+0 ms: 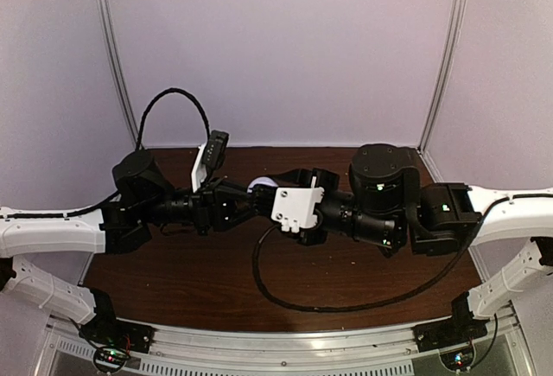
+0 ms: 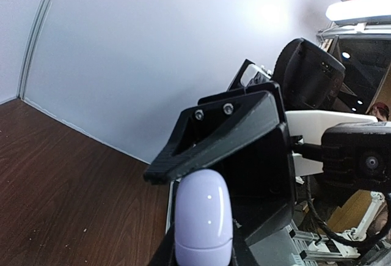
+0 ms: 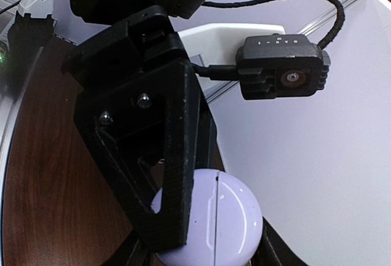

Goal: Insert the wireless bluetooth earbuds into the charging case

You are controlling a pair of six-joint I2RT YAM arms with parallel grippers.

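Note:
The lilac charging case (image 1: pixel 262 183) is held up between both arms above the table's middle. In the left wrist view it (image 2: pixel 203 217) sits upright at the bottom, with my left gripper (image 1: pixel 244 202) shut on it. My right gripper (image 1: pixel 272 194) surrounds it, part open; one of its black fingers (image 2: pixel 208 137) is just above the case. In the right wrist view the case (image 3: pixel 232 217) shows rounded with a seam, behind a black finger. I cannot make out any earbuds.
The dark wooden table (image 1: pixel 199 281) below looks clear around the arms. Pale walls (image 1: pixel 276 56) enclose it at the back and sides, with a metal rail (image 1: pixel 285 341) along the front.

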